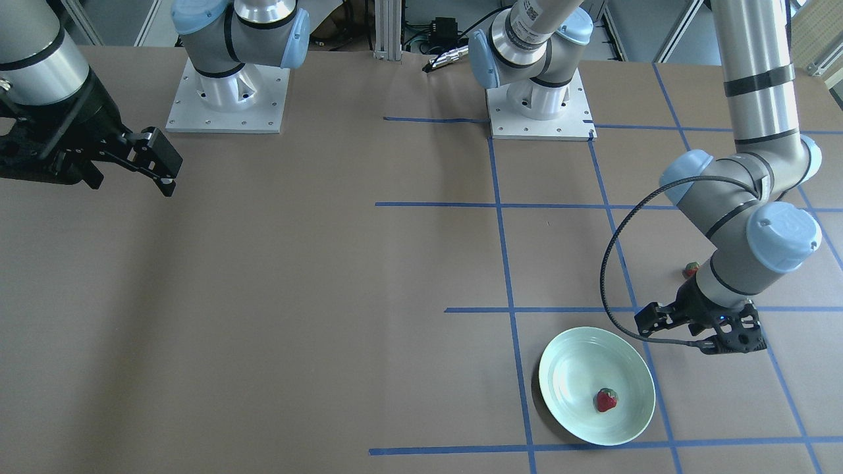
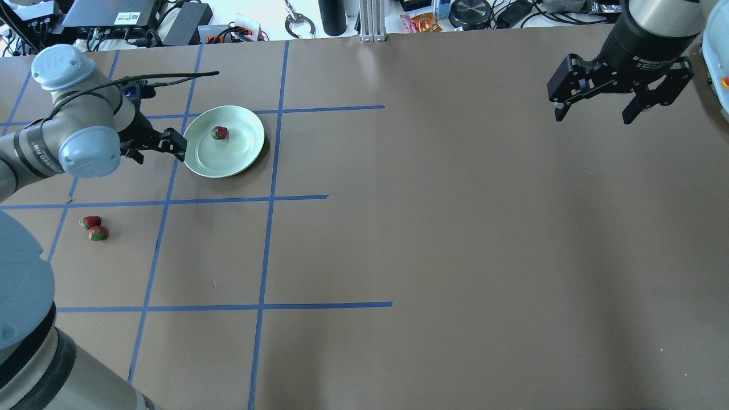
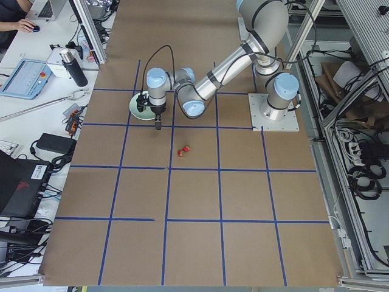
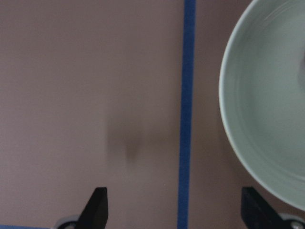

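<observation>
A pale green plate [image 1: 577, 371] holds one strawberry [image 1: 606, 399], also seen in the top view [image 2: 219, 132]. Two more strawberries [image 2: 97, 233] lie close together on the taped table; one shows behind the arm in the front view. My gripper [image 2: 163, 147] is just beside the plate, above the table. In the left wrist view its fingers [image 4: 97, 210] are wide apart at the bottom edge, with bare table and the plate's rim between them and nothing held.
Other arms stand at the table's edges, one with a black gripper [image 2: 615, 85] at the top right of the top view. The middle of the table is clear.
</observation>
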